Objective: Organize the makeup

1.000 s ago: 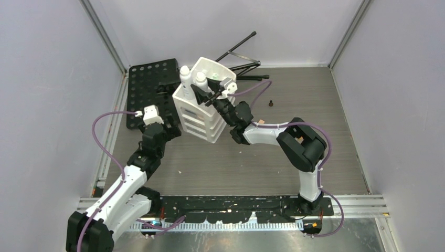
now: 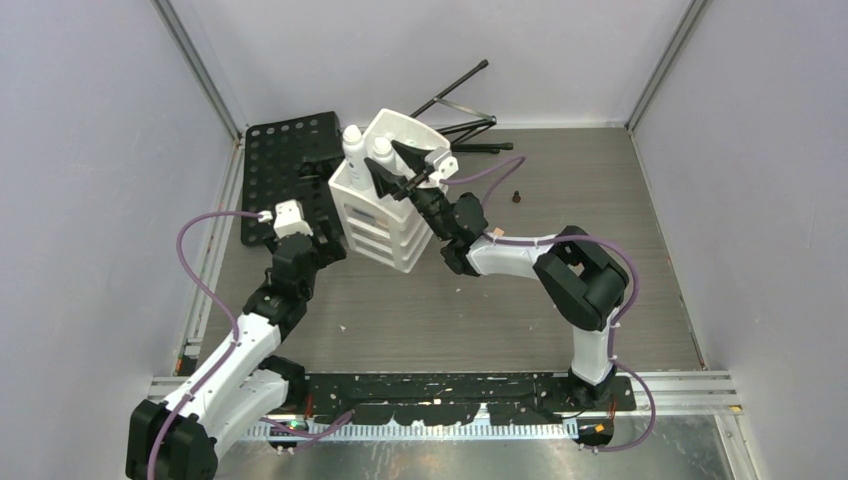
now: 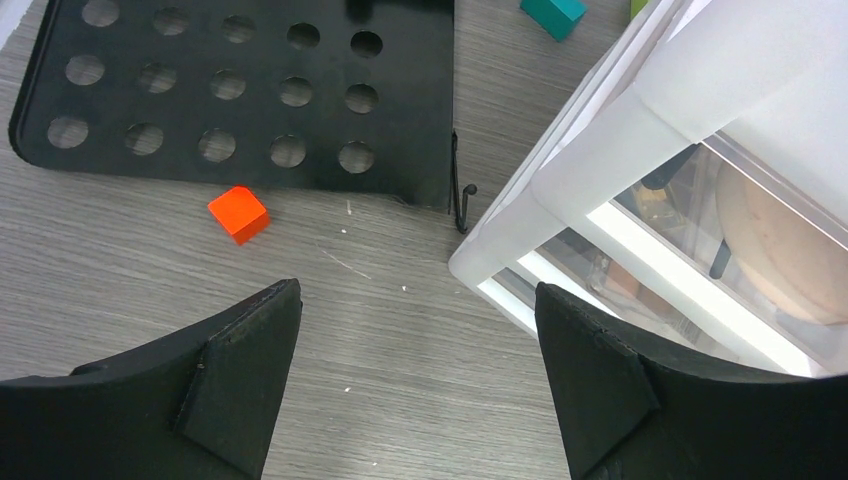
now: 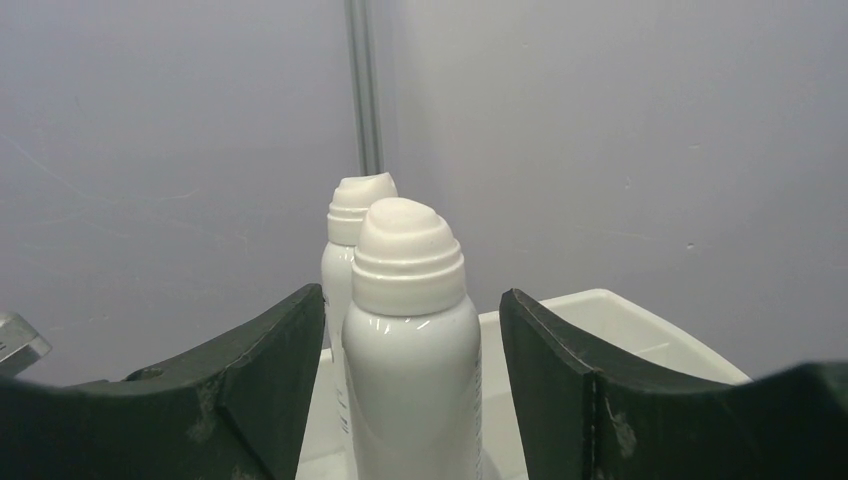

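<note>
A white drawer organizer (image 2: 385, 235) stands mid-left on the floor, two white bottles in its top compartment: one (image 2: 354, 158) at the left, the other (image 2: 384, 152) beside it. My right gripper is open around the nearer bottle (image 4: 410, 390), with gaps between fingers and bottle in the right wrist view. My left gripper stands open, low over the floor at the organizer's left, nothing between its fingers. Makeup items show through the organizer's clear drawers (image 3: 770, 240) in the left wrist view.
A black perforated tray (image 2: 275, 170) lies at the left, a folded black stand (image 2: 460, 82) behind the organizer. An orange block (image 3: 238, 212) and a teal block (image 3: 552, 14) are on the floor. Bare floor lies to the front and right.
My right arm has shifted slightly up and to the right in the top view, its gripper moving a little off the bottle. The left arm has not moved.
</note>
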